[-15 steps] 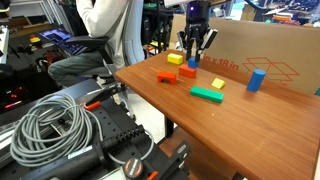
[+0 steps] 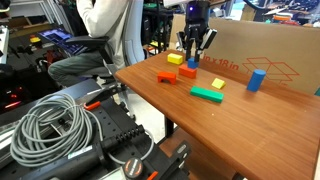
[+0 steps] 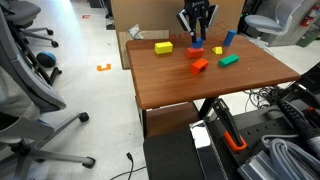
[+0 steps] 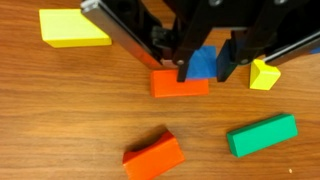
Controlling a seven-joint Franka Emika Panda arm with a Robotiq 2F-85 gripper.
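Observation:
Between the fingers of my gripper is a blue block (image 4: 203, 63), and the fingers are shut on it. Just under it in the wrist view lies a red-orange block (image 4: 178, 84); exterior view 1 shows the blue block (image 2: 193, 63) right at the top of that red block (image 2: 187, 72). Whether the two touch is hard to tell. A second red-orange block (image 4: 154, 159) rests apart on the wooden table, and a green block (image 4: 262, 135) lies to its right.
A large yellow block (image 4: 75, 28) and a small yellow block (image 4: 263, 75) lie to either side. Another blue block (image 2: 257, 79) stands near the cardboard (image 2: 270, 50) at the back. The table's near right part (image 2: 240, 130) is clear.

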